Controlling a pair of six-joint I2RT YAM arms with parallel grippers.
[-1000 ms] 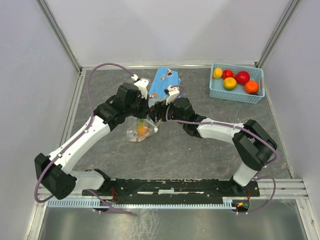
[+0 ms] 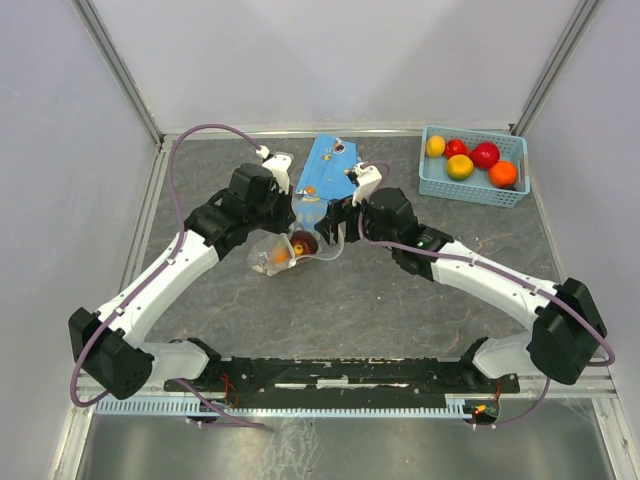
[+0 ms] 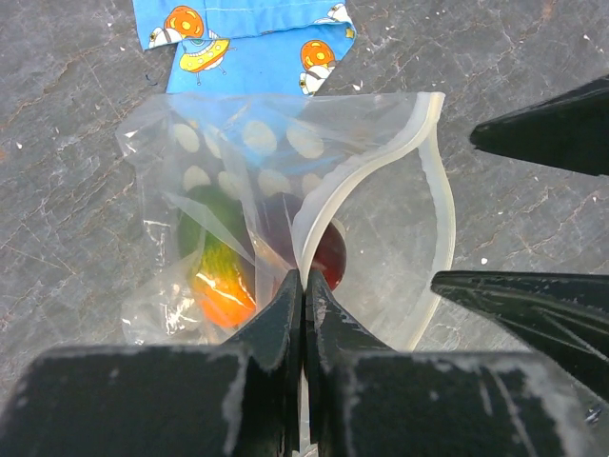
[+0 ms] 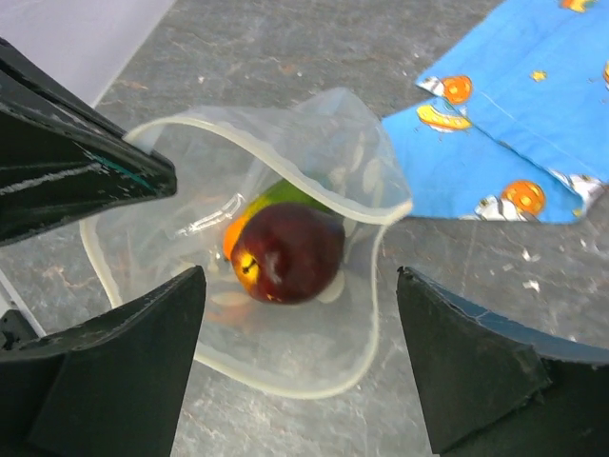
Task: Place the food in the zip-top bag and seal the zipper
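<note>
A clear zip top bag (image 3: 181, 157) lies on the table with its mouth gaping to the right. Inside it are a dark red round food (image 4: 290, 252), something green (image 3: 217, 214) and an orange piece (image 3: 226, 300). My left gripper is shut on the white zipper edge of the bag. On the mouth side, my right gripper stands with its fingers apart; the dark fingers (image 3: 542, 133) in the left wrist view are at the bag's right rim. Nothing appears gripped between them, though the open mouth shows beyond them in the right wrist view.
A blue patterned cloth (image 2: 330, 165) lies just behind the bag. At the back right stands a light blue basket (image 2: 470, 191) with several fruits. The table's front and right side are clear.
My right gripper has drawn back to the right, away from the left one. The bag's mouth now spreads wider, and the dark red food shows between the two grippers.
</note>
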